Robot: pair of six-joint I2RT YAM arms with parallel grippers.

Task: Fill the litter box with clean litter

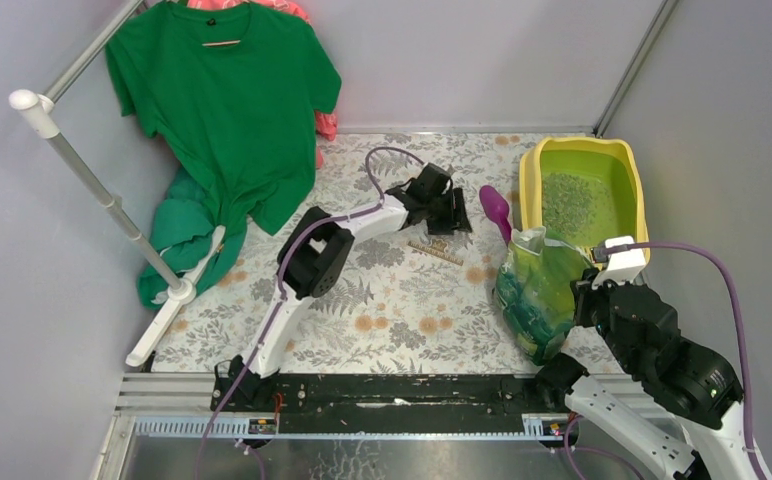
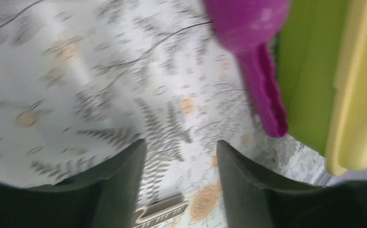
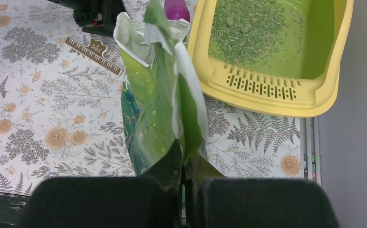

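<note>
The yellow-green litter box [image 1: 534, 190] stands at the right with some green-grey litter [image 1: 568, 204] on its floor. In front of it is the green litter bag [image 1: 534, 310], upright with its top open. My right gripper is shut on the bag's upper edge. Beside the box lies the purple scoop [image 1: 495, 207], its handle pointing towards the bag. My left gripper [image 1: 465, 213] hovers left of the scoop, apart from it. In the left wrist view its fingers [image 2: 120, 178] stand apart over bare tablecloth, and the scoop [image 2: 250, 23] shows beyond them.
A brown ruler-like piece [image 1: 436, 252] lies flat just below my left gripper. At the left stands a white rack [image 1: 112, 200] hung with a green shirt [image 1: 227, 90]. The middle and front of the patterned table [image 1: 392, 320] are clear.
</note>
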